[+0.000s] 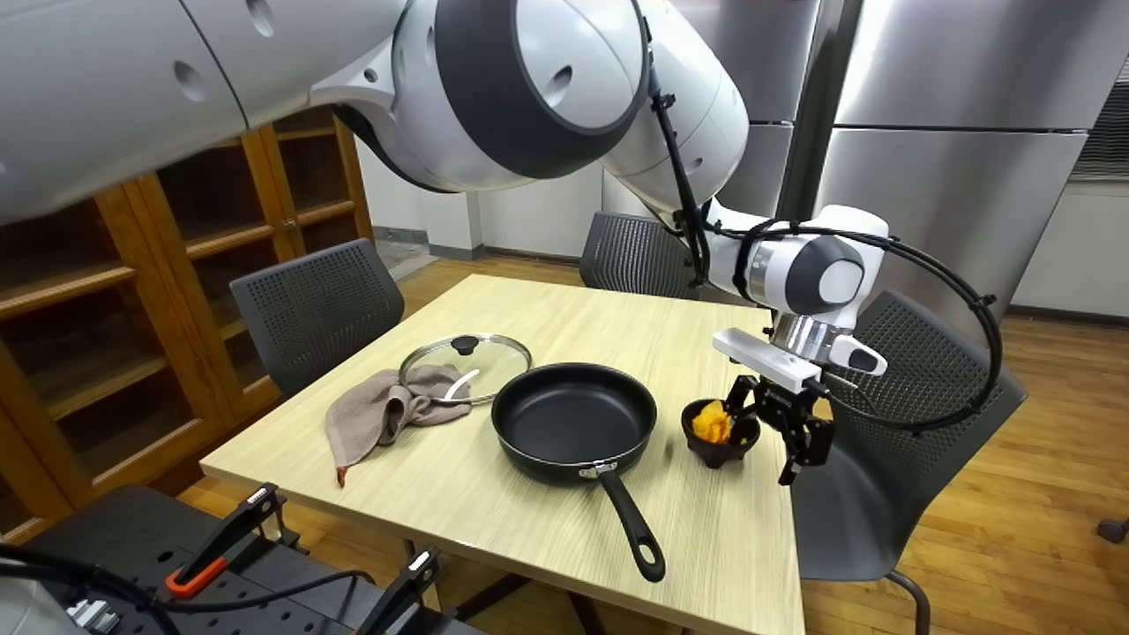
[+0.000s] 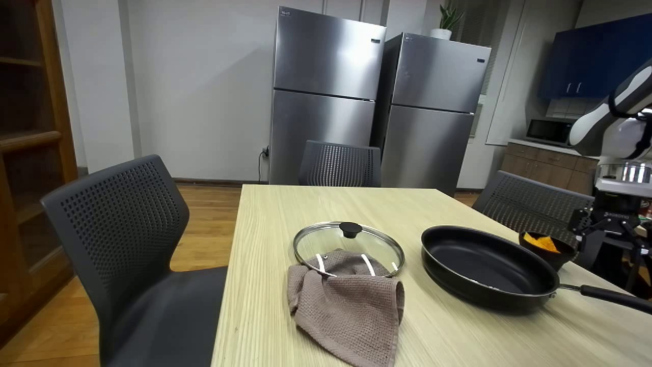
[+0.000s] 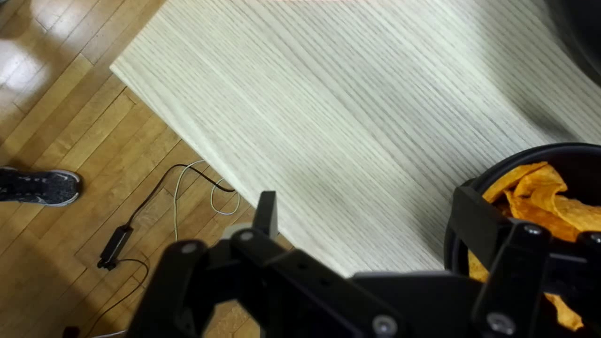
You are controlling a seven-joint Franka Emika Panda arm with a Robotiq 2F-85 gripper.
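Observation:
Near the table's right edge stands a small black bowl (image 1: 715, 453) holding orange chips (image 1: 712, 422). My gripper (image 1: 758, 439) is open at the bowl's right side, its fingers spread wide. In the wrist view, one finger (image 3: 480, 222) overlaps the bowl's rim and the chips (image 3: 543, 197), while the other finger (image 3: 267, 213) is out by the table edge. No object sits between them. Left of the bowl is a black frying pan (image 1: 574, 413), empty, its handle toward the near edge. A glass lid (image 2: 349, 247) with a black knob rests partly on a grey-brown towel (image 2: 348, 312).
Chairs surround the table, one (image 1: 900, 423) right behind my gripper on the right. The table (image 1: 624, 317) is clear toward its far side and at the near right corner. A cable lies on the floor beside the table.

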